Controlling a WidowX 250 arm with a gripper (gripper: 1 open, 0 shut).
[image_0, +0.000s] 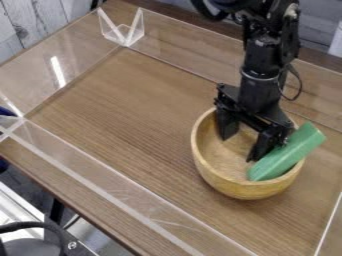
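Note:
A black robot gripper reaches down from the top centre into a wooden bowl on the right half of the table. A green elongated object leans in the right side of the bowl, its upper end over the rim. The gripper's fingers are dark and overlap the bowl and the left edge of the green object; whether anything lies between them is hard to make out.
The wooden table is mostly clear on the left and front. A clear angular holder stands at the back left. Black cables lie at the lower left.

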